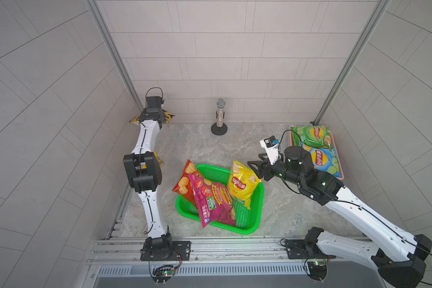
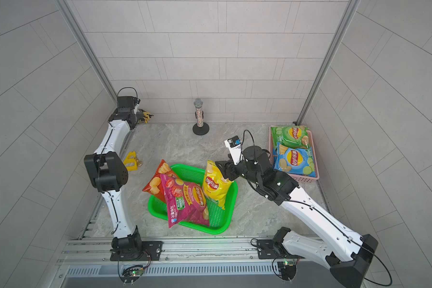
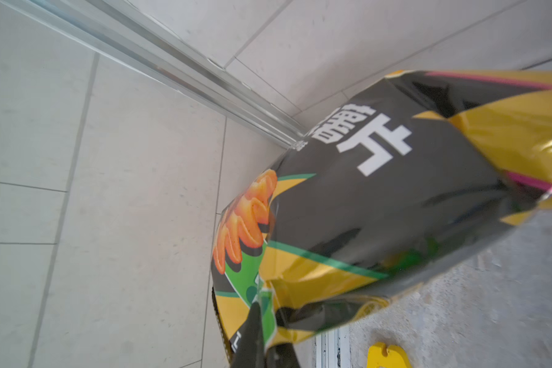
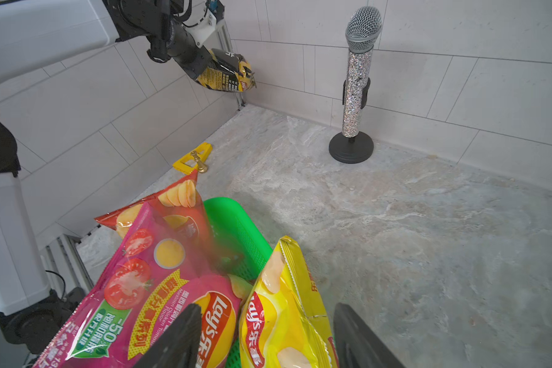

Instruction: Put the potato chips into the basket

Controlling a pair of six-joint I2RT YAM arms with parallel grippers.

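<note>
A black-and-gold chip bag (image 3: 374,202) hangs from my left gripper, which is shut on one gathered end of it. In the right wrist view that bag (image 4: 227,72) is off the floor near the back left corner. The green basket (image 1: 254,221) holds a magenta bag (image 1: 215,199), a red bag (image 1: 183,184) and a yellow bag (image 1: 243,183). Above the yellow bag's right side, my right gripper stands open, its fingers (image 4: 182,337) apart with no contact visible.
A pink basket (image 2: 312,178) with green and blue chip bags stands at the right wall. The microphone on its stand (image 1: 219,117) is at the back. A yellow object (image 2: 131,161) lies by the left wall. Mid-floor is clear.
</note>
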